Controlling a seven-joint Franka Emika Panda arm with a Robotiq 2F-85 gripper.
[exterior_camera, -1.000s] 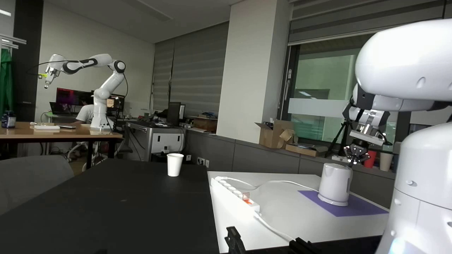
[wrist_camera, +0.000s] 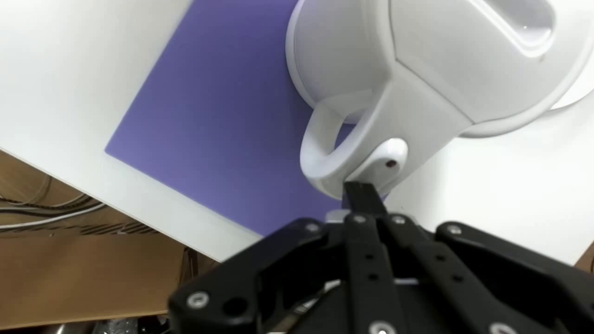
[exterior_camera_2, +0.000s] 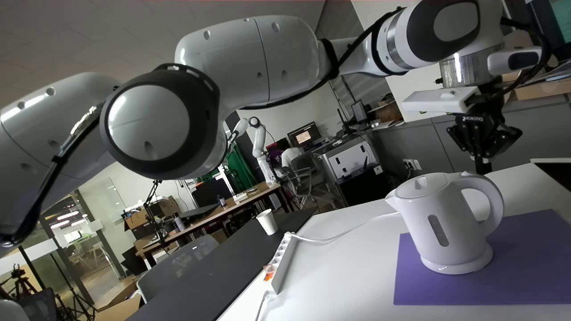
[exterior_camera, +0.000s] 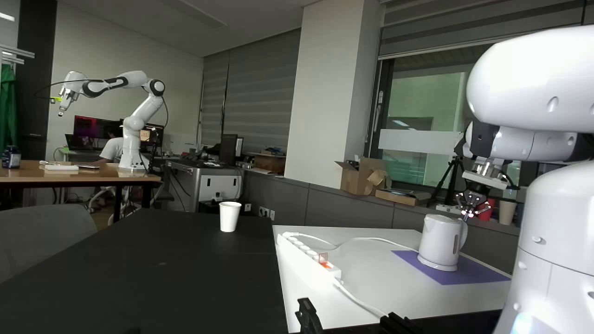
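A white electric kettle (exterior_camera_2: 441, 230) stands upright on a purple mat (exterior_camera_2: 524, 267), its spout to the left and its handle (exterior_camera_2: 491, 200) to the right in the second exterior view. My gripper is shut, with nothing showing between its fingers. In the wrist view its tips meet the outer end of the handle, beside the small white tab (wrist_camera: 384, 161) with a red dot. Whether they touch it, I cannot tell. From the first exterior view, the gripper (exterior_camera: 466, 216) appears at the kettle's (exterior_camera: 438, 242) upper right, by the handle.
A white power strip (exterior_camera: 309, 253) lies along the white table's left edge, its cable running towards the kettle. Beyond it, a paper cup (exterior_camera: 229, 216) stands on the black table (exterior_camera: 167, 272). Between strip and mat the white surface is clear except for the white cable.
The gripper has shifted slightly right in the first exterior view. The kettle has turned in place, so its handle now sticks out to the right there.
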